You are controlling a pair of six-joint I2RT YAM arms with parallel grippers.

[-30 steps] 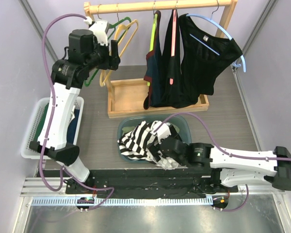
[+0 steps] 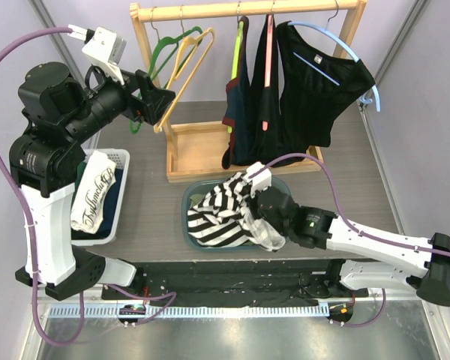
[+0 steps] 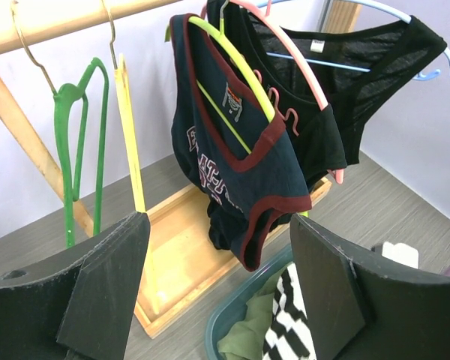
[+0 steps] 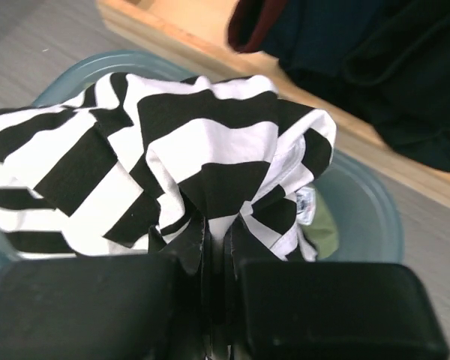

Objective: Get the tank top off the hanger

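Observation:
My right gripper is shut on a black-and-white striped garment in the teal bin. My left gripper is open and empty beside a tan hanger, high at the left of the rack. A navy tank top with maroon trim hangs on a lime hanger; black tops hang on pink and blue hangers to its right. A green hanger and a yellow one carry no garments.
The wooden rack stands over a wooden tray. A white basket with folded cloths, the top one white with lettering, sits at the left. Grey walls border both sides.
My left arm has moved left and toward the front, away from the rack. My right gripper has shifted right and up with the striped cloth, which bunches higher.

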